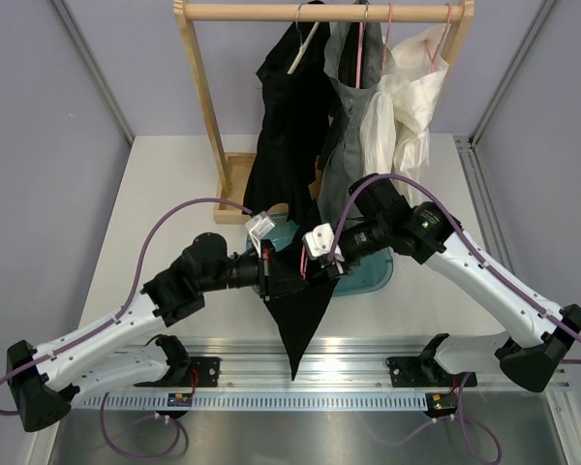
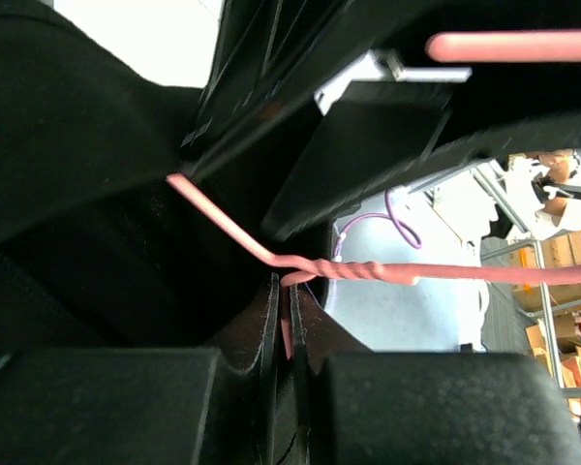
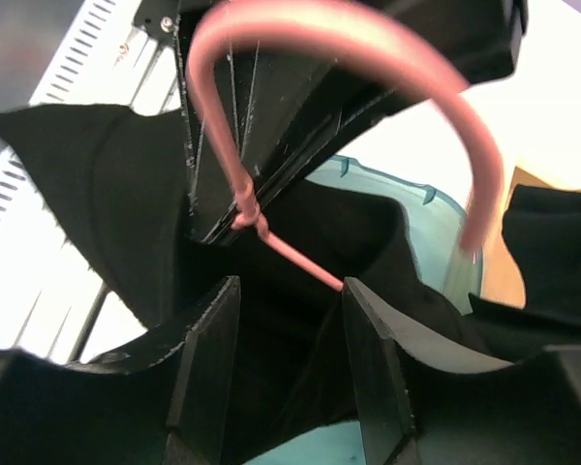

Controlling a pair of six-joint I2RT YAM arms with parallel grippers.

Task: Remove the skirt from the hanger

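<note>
In the top view the black skirt (image 1: 298, 331) hangs in front of the rack, its lower point towards the front rail. My left gripper is shut on the pink hanger (image 2: 378, 272), just below the twist at its neck. Across from it, my right gripper stands open over the skirt's dark cloth (image 3: 271, 339). One arm of the hanger (image 3: 300, 259) slopes down to near the right fingertip (image 3: 353, 300). Whether cloth lies between the right fingers without being gripped is hard to tell. The far side of the hanger is hidden by the cloth and arms.
A wooden rack (image 1: 320, 13) behind holds a black garment (image 1: 289, 107), a grey garment (image 1: 351, 126) and a white garment (image 1: 402, 107). Under the grippers lies a teal tray (image 1: 373, 273). The white table is clear at the left (image 1: 155, 223).
</note>
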